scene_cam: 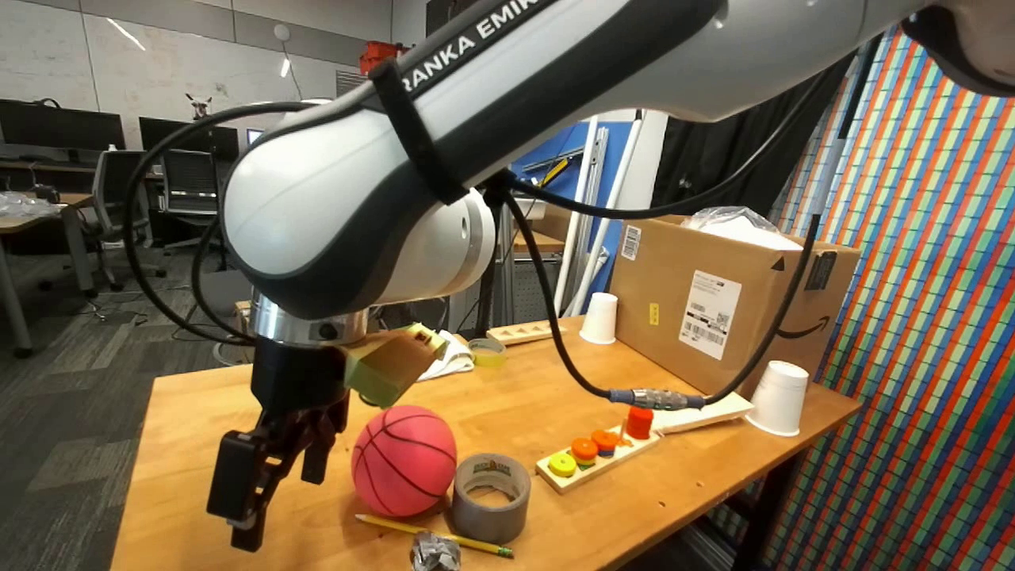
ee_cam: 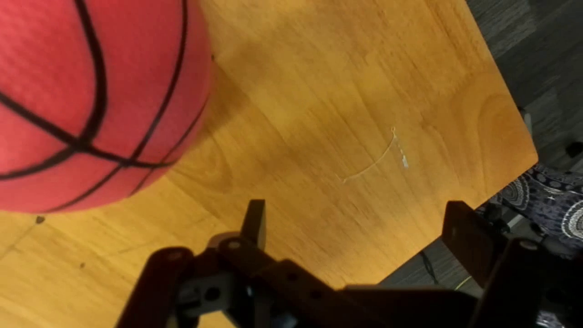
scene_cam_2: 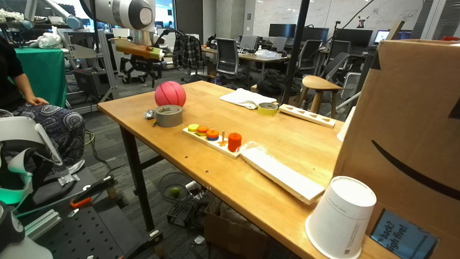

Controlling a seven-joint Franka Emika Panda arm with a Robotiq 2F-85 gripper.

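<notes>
My gripper is open, its fingers wide apart with nothing but bare wood in sight between them. In exterior view 1 the gripper (scene_cam: 281, 509) hangs over the table's left end, left of a pink-red ball (scene_cam: 405, 461) with black basketball lines. The same ball (ee_cam: 98, 104) fills the upper left of the wrist view, apart from the fingers. Against the ball's right side stands a grey tape roll (scene_cam: 491, 519). A yellow pencil (scene_cam: 433, 537) lies in front of both, with a crumpled foil ball (scene_cam: 435, 552) beside it.
A wooden peg board (scene_cam: 599, 457) with coloured rings lies right of the tape, near a white board (scene_cam_2: 280, 171). White cups (scene_cam: 779, 400) and a large cardboard box (scene_cam: 723, 295) occupy the right end. A white cloth (scene_cam_2: 248, 98) lies at the back. The table's corner (ee_cam: 524, 158) is close to my gripper.
</notes>
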